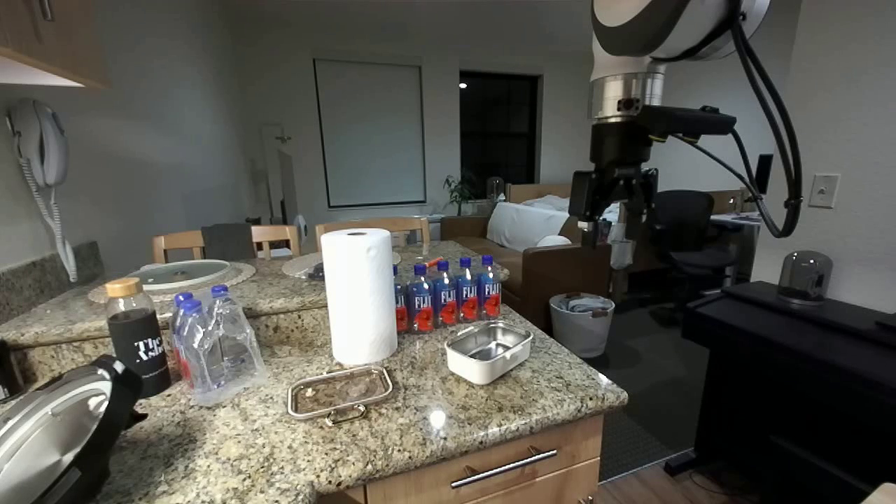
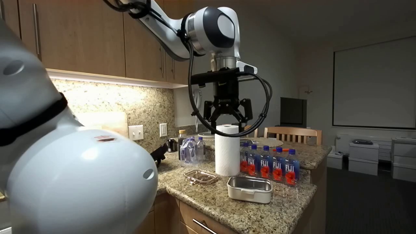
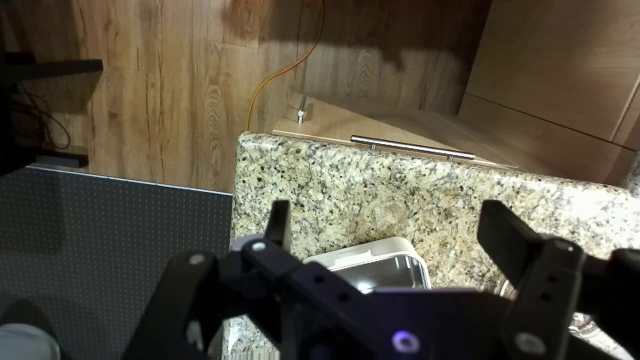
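Observation:
High above the counter, my gripper (image 2: 228,125) points down with its fingers wide apart and nothing between them. In the wrist view the gripper spans the counter edge, its two fingers (image 3: 507,231) well separated. A white container (image 1: 489,355) with a bare steel inside sits uncovered near the counter's right end. To its left in exterior view 1, a clear-topped lid (image 1: 340,392) lies flat, its metal clasp toward the front. The wrist view shows only part of the container (image 3: 384,252), below the fingers; the gripper body hides the rest.
Behind the container stand several Fiji bottles (image 1: 445,295) in a row and a paper towel roll (image 1: 359,298). Wrapped bottles (image 1: 214,344), a dark tumbler (image 1: 137,340) and an appliance (image 1: 63,428) occupy the left. Bare granite (image 1: 512,411) lies in front of the container.

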